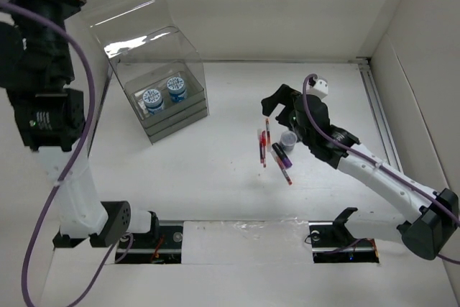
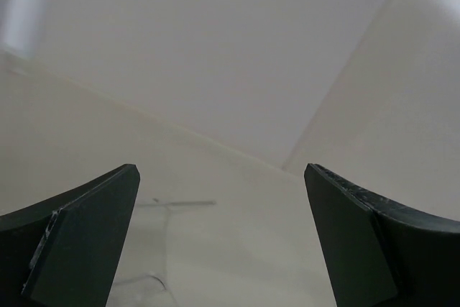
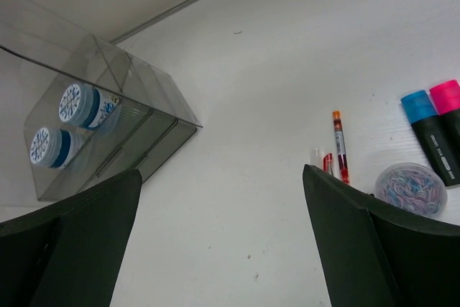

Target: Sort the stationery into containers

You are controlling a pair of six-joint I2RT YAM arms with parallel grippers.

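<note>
A clear lidded box (image 1: 172, 124) stands back left, holding two blue-and-white jars (image 1: 176, 89). Several red-orange pens (image 3: 341, 145) lie at centre right, with dark markers with blue and pink caps (image 3: 440, 141) and a round container (image 3: 410, 189) beside them. My right gripper is open above that group, nothing between its fingers. My left gripper is open and raised high at the upper left, its wrist view showing blurred walls and part of the clear box.
The white table (image 1: 215, 177) is bare in the middle and front. Walls enclose it at back and right; purple cables run along both arms.
</note>
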